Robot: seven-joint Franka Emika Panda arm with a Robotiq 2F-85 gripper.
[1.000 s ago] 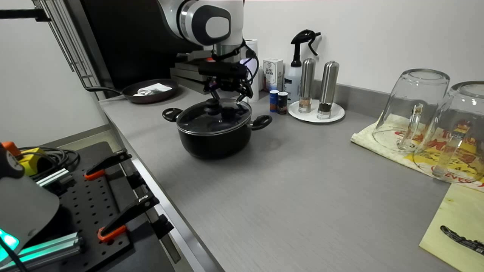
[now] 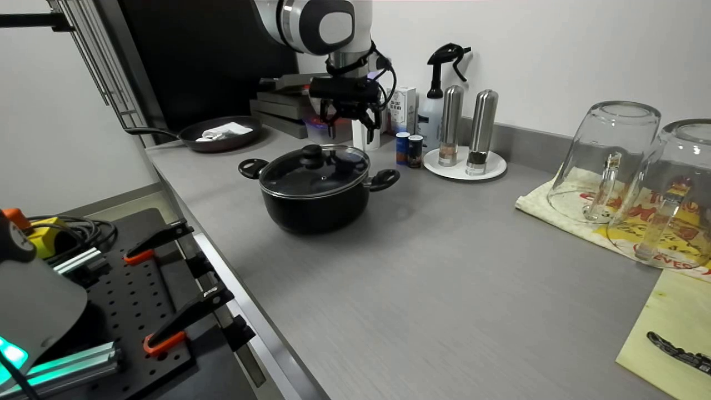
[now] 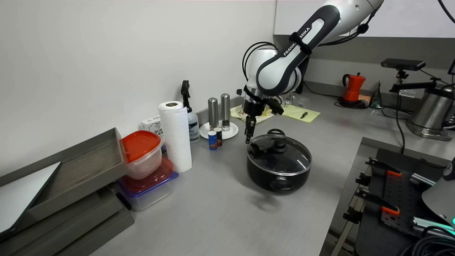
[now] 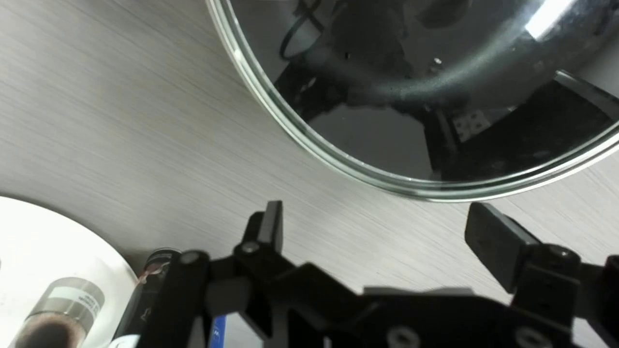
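A black two-handled pot (image 2: pixel 313 212) stands on the counter, its glass lid (image 2: pixel 318 174) seated on top with a black knob (image 3: pixel 279 143). My gripper (image 2: pixel 350 133) hangs higher than the lid, toward the wall side of the pot. Its fingers (image 4: pixel 493 240) are wide apart in the wrist view, and only bare counter shows in the gap. There, the near rim of the lid (image 4: pixel 371 174) lies just beyond the fingertips, apart from them as far as I can tell. The knob is outside the wrist view.
Near the wall stand a white plate (image 2: pixel 496 166) with two steel grinders, two small shakers (image 3: pixel 213 140), a spray bottle (image 2: pixel 433 110) and a paper towel roll (image 3: pixel 175 136). Glass mugs (image 2: pixel 603 160) rest upside down on a cloth. The counter in front of the pot is clear.
Over the last second my gripper has risen and shifted right in exterior view 1, from close by the lid toward the wall. The pot and lid look unmoved.
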